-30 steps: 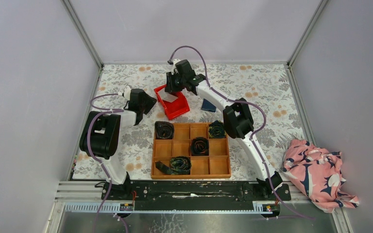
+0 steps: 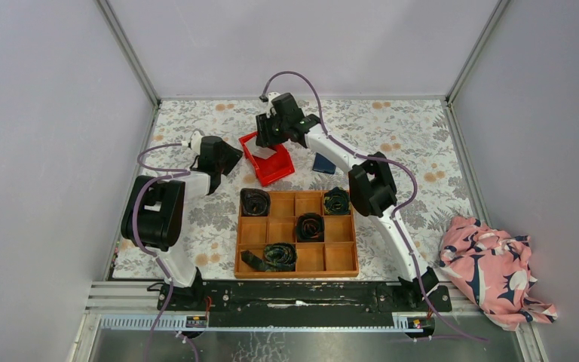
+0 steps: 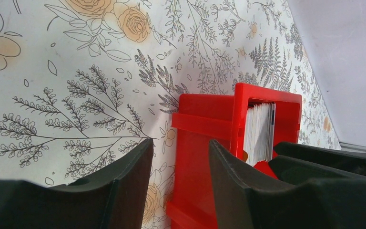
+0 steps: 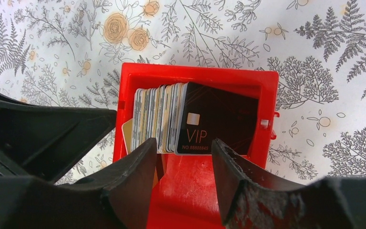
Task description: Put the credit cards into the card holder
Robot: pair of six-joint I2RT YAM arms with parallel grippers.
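Note:
The red card holder (image 2: pixel 275 170) lies near the back centre. In the right wrist view it holds a stack of white-edged cards (image 4: pixel 157 114) and a black VIP card (image 4: pixel 221 119) in its upper part; its lower part shows bare red. My right gripper (image 2: pixel 264 132) is over the holder, open, with nothing between its fingertips. My left gripper (image 2: pixel 234 154) stands just left of the holder, fingers apart and empty, beside its red wall in the left wrist view.
An orange compartment tray (image 2: pixel 309 260) with several dark coiled items fills the front centre. A dark blue flat object (image 2: pixel 323 164) lies right of the holder. A pink patterned cloth (image 2: pixel 497 279) is beyond the table's right edge.
The left arm has shifted very slightly; my right gripper has moved slightly over the holder. The holder looks unchanged.

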